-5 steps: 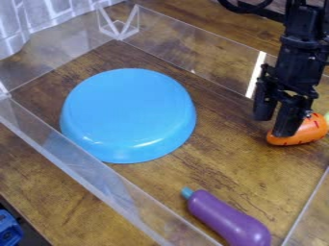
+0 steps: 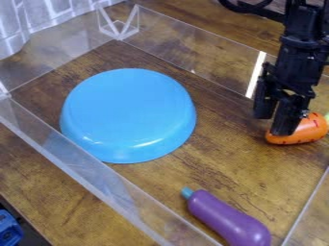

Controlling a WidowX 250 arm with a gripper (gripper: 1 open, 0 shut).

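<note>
The black gripper hangs at the right of the view, low over an orange toy carrot that lies on the wooden surface under and beside its fingers. Whether the fingers are open or shut on the carrot cannot be told. A blue upturned bowl or plate lies left of centre, and a purple toy eggplant lies at the front.
Clear plastic walls border the wooden area on several sides. Bare wood shows between the blue dish and the eggplant. A blue object is at the lower left, outside the walls.
</note>
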